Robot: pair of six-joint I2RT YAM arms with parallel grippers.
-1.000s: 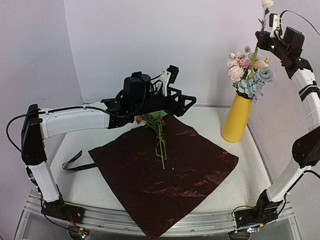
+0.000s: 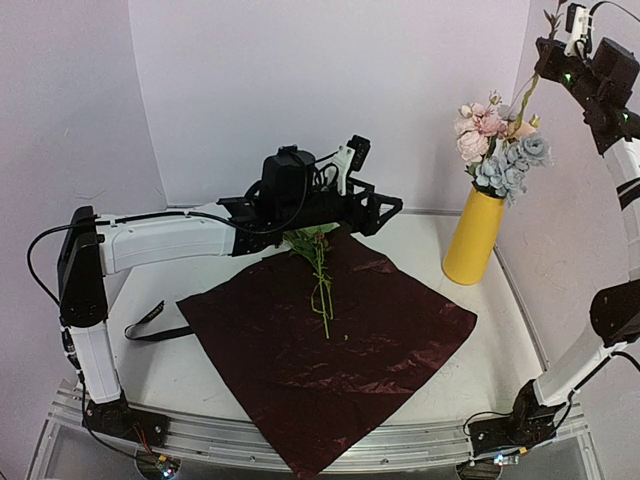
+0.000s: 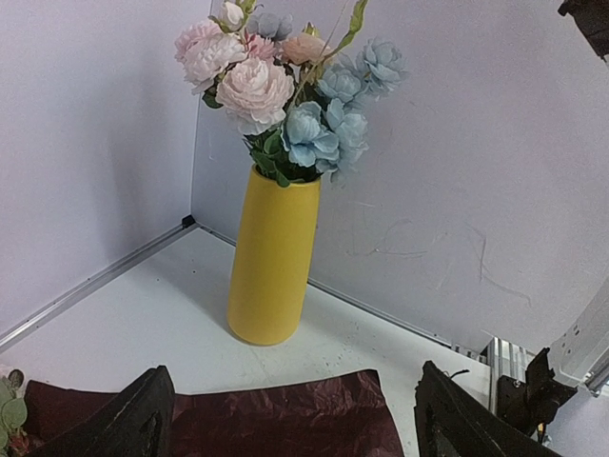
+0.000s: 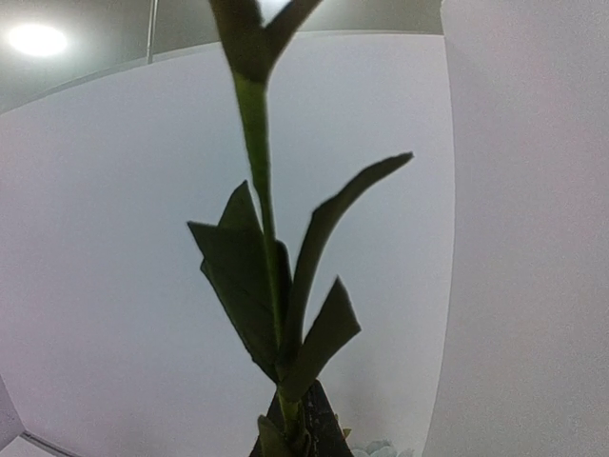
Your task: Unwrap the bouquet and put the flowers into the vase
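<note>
The yellow vase (image 2: 473,238) stands upright at the back right, filled with pink, cream and blue flowers (image 2: 500,152). High above it, my right gripper (image 2: 543,58) is shut on a long green flower stem (image 2: 527,98), whose lower part reaches down to the bunch. Whether its tip is inside the vase cannot be seen. The right wrist view shows the held stem (image 4: 257,143) and its leaves, rising from between the fingers. My left gripper (image 2: 385,210) is open and empty over the cloth, left of the vase. Under it lie more flowers (image 2: 318,262), their heads partly hidden by the arm.
A dark red cloth (image 2: 340,370) covers the middle of the white table (image 2: 425,240). A black strap (image 2: 158,332) sticks out at its left. Walls close in the table at the back and right, near the vase. The front half of the cloth is clear.
My right gripper has moved up and to the right with the stem, which now leans; its bloom has left the top view. The left arm shifted slightly right.
</note>
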